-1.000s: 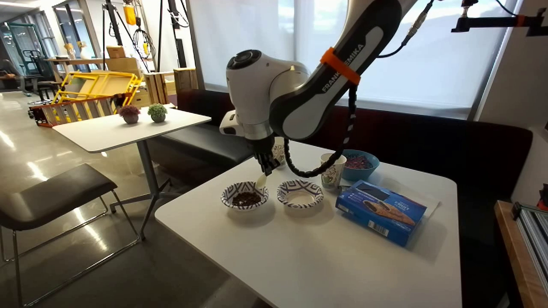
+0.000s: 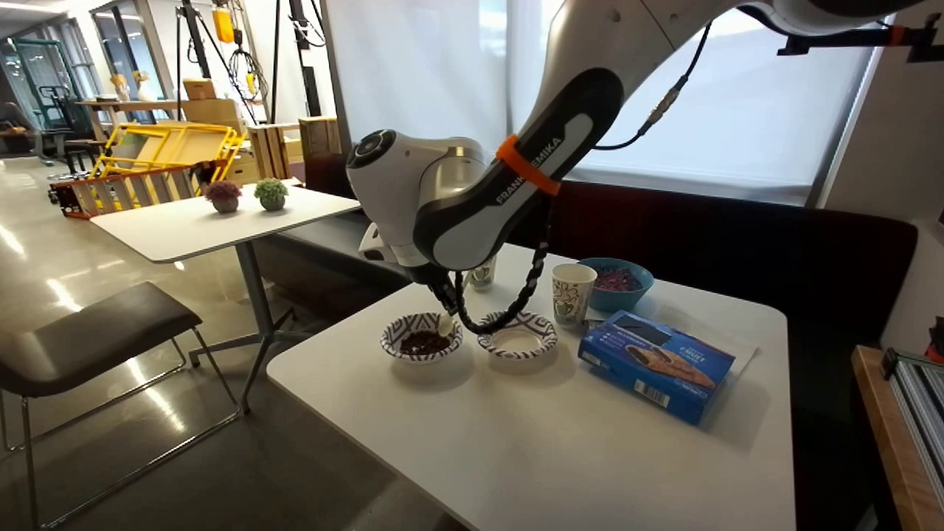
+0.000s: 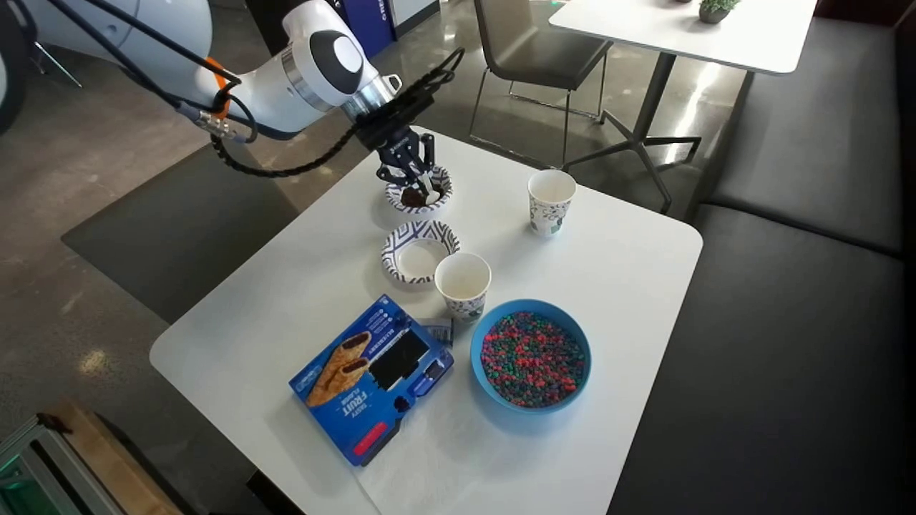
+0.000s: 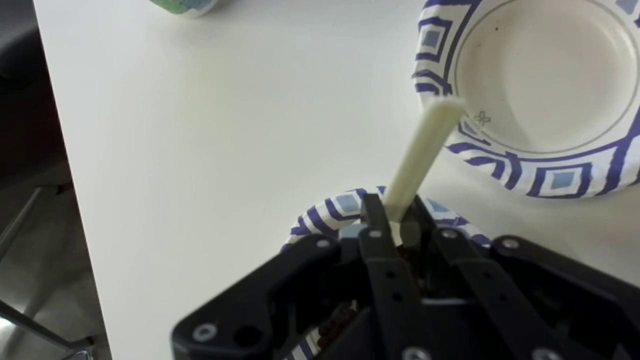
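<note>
My gripper is shut on the handle of a white spoon (image 4: 423,156), whose end sticks up past the fingers in the wrist view. In exterior view 2 the spoon's pale bowl end (image 3: 431,197) is down in a patterned paper bowl (image 3: 393,198) of dark brown bits. The same bowl (image 2: 389,344) and spoon (image 2: 445,324) show in exterior view 1, the spoon at the bowl's far right inside. Beside it stands an empty bowl of like pattern (image 4: 546,78). My fingers hide much of the filled bowl in the wrist view.
Two paper cups (image 3: 549,202) (image 3: 464,287) stand upright. A blue bowl (image 3: 586,356) of coloured beads and a blue fruit bar box (image 3: 343,412) occupy the table's other side. Free table lies in front of the paper bowls in exterior view 1.
My arm has come lower and further left in exterior view 1, and its wrist is more tilted. The spoon has moved slightly left and sits further inside the filled bowl.
</note>
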